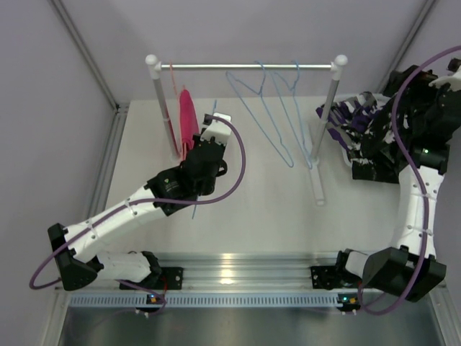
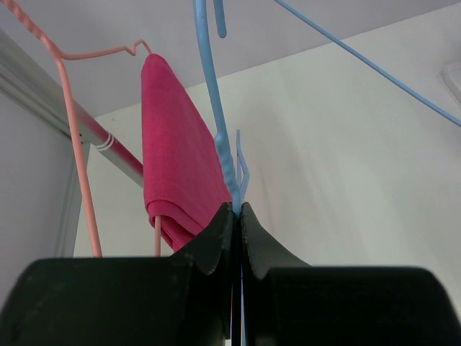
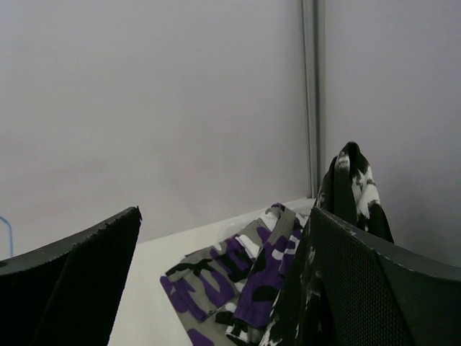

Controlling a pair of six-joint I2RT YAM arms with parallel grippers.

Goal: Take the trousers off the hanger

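Note:
Near the rail's left end my left gripper is shut on a blue hanger (image 2: 205, 58). Pink cloth (image 2: 173, 144) hangs on a pink hanger (image 2: 75, 137) beside it. At the far right my right gripper is open above a pile of camouflage clothing: a purple, grey and black piece (image 3: 223, 281) and a black-and-white piece (image 3: 353, 187) close by its right finger. Whether either is the trousers I cannot tell.
The metal rail (image 1: 209, 66) spans the back, with two empty blue hangers (image 1: 270, 122) right of centre. The white board (image 1: 252, 209) is clear in front. The clothing lies in a white container at the back right.

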